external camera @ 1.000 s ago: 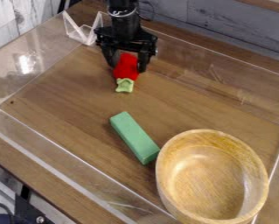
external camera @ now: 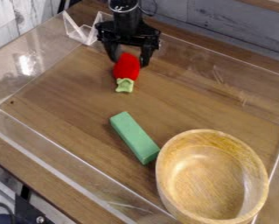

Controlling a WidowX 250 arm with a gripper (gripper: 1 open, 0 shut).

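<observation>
My black gripper [external camera: 129, 51] hangs at the top centre, just above and behind a red soft object with a pale green end [external camera: 128, 70] lying on the wooden table. Its fingers are spread to either side near the top of the red object; whether they touch it is hard to tell.
A green block [external camera: 135, 137] lies in the lower middle. A large light wooden bowl [external camera: 212, 154] sits at the bottom right. Clear plastic walls edge the table [external camera: 59, 105]. The right middle of the table is bare.
My gripper has risen slightly, uncovering more of the red object, which stays about where it was.
</observation>
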